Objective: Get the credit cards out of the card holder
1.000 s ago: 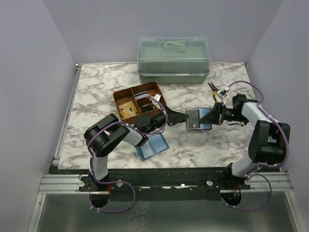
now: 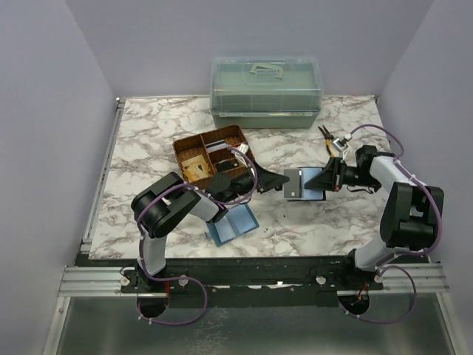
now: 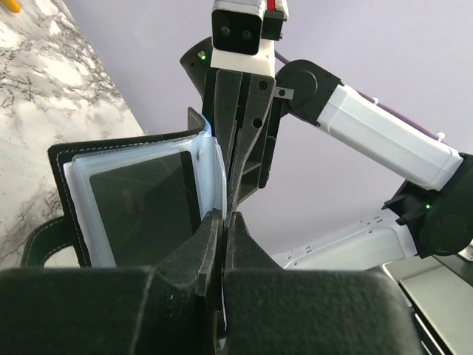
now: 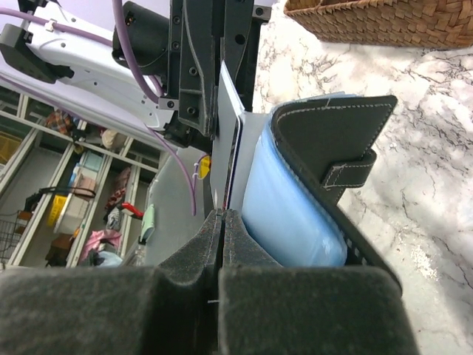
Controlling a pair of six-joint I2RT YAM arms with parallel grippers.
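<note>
The card holder (image 2: 312, 185), black with pale blue sleeves, is held up at the right of the table between both arms; my right gripper is shut on it at the sleeves' edge. A grey card (image 2: 292, 183) sticks out from its left side, with my left gripper (image 2: 284, 180) at that card's edge, shut. In the left wrist view the left gripper is at the edge of the sleeves; in the right wrist view the card (image 4: 225, 148) stands upright between the holder and the left fingers.
A wicker basket (image 2: 188, 148) with compartments lies left of centre, a pale blue item (image 2: 233, 225) in front of it. A clear-lidded green box (image 2: 266, 89) stands at the back, pliers (image 2: 325, 135) at back right. The left of the table is clear.
The grey card stands slightly further left out of the holder than about a second ago.
</note>
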